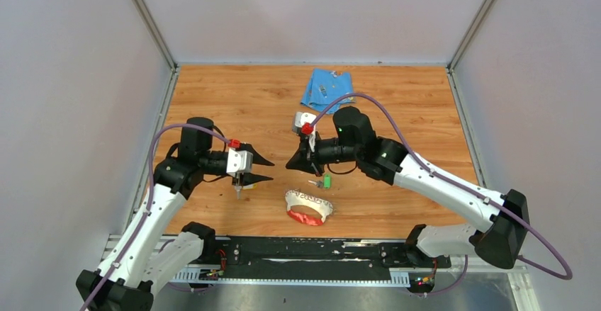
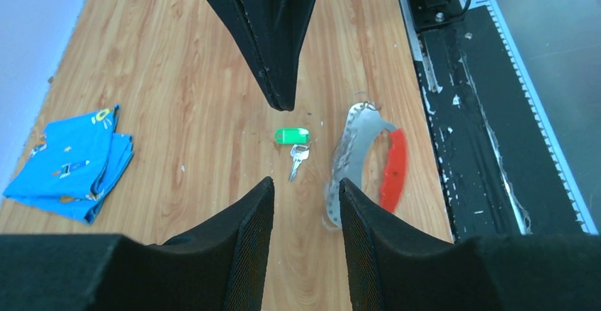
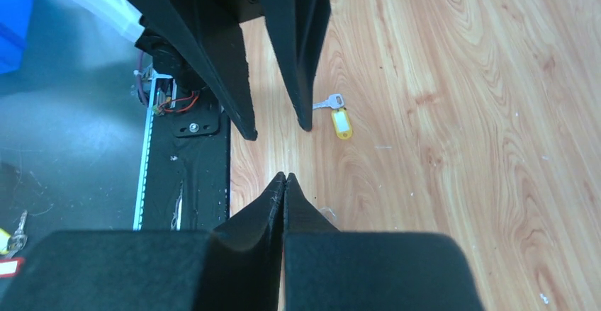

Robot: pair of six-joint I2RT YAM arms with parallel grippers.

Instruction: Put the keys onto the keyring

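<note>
In the top view the curved band, the likely keyring [image 1: 292,198], is white with a red part. It lies near the table's front, blurred in the left wrist view. A key with a green tag [image 1: 327,181] lies just behind it; a key with a yellow tag [image 3: 342,124] rests by my left gripper. My left gripper [image 1: 272,171] is held with its fingers apart and nothing between them. Facing it from the right, my right gripper [image 1: 288,167] is shut, with nothing showing between its fingertips.
Folded blue cloth [image 1: 328,90] lies at the back. Beyond the table's front edge, keys with a yellow and a red tag [image 3: 10,266] show at the lower left of the right wrist view. The wood between is mostly clear.
</note>
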